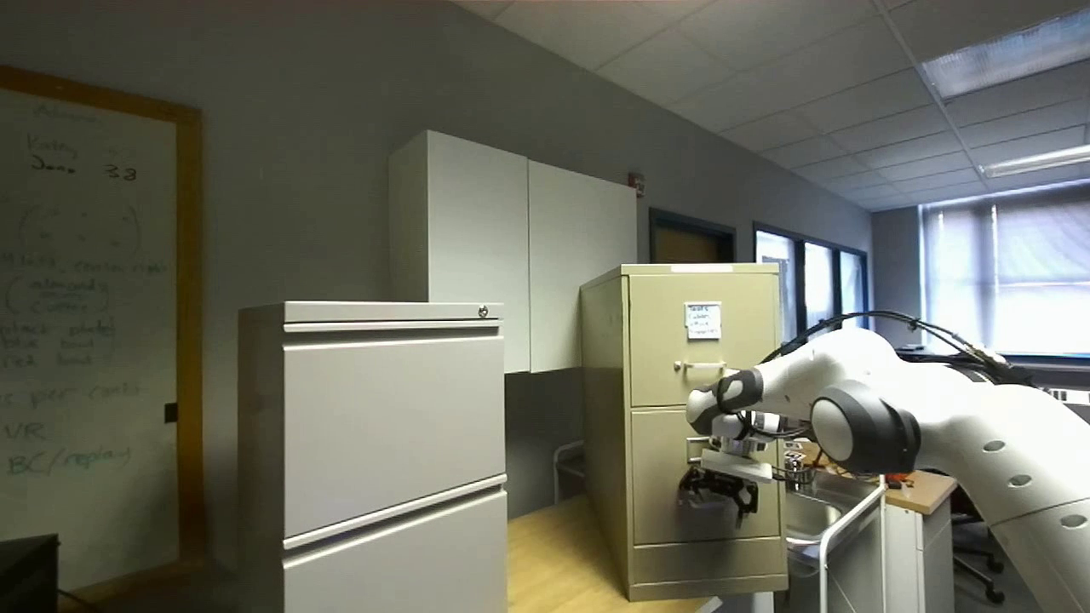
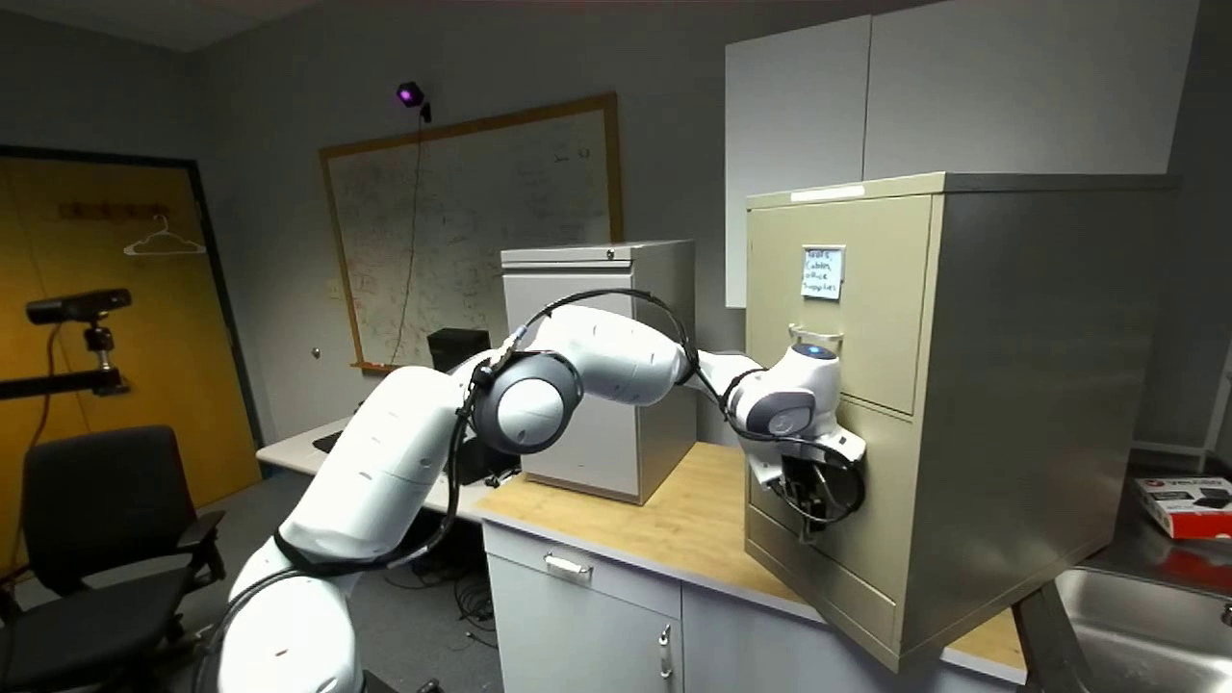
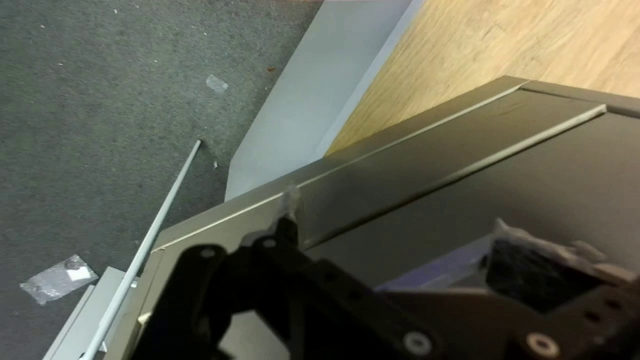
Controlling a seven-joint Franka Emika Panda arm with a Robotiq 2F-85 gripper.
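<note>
A tan two-drawer filing cabinet (image 1: 705, 337) stands at the counter's end, both drawers flush with its front. My gripper (image 1: 715, 501) is in front of the lower drawer (image 2: 889, 474) and covers most of its handle. In the wrist view the gripper is open, its black fingers (image 3: 516, 273) wide apart and close to the drawer face. A blurred pale purple strip (image 3: 435, 264) shows between them; I cannot tell what it is. Whether the fingers touch the handle is hidden. The upper drawer's handle (image 1: 702, 366) shows just above my wrist.
A light grey cabinet (image 2: 572, 381) stands on the wooden counter (image 2: 693, 497). The sink (image 2: 1138, 624) lies beside the tan cabinet. White wall cupboards (image 1: 531, 255) hang behind. Open floor (image 3: 120, 120) shows past the counter's edge.
</note>
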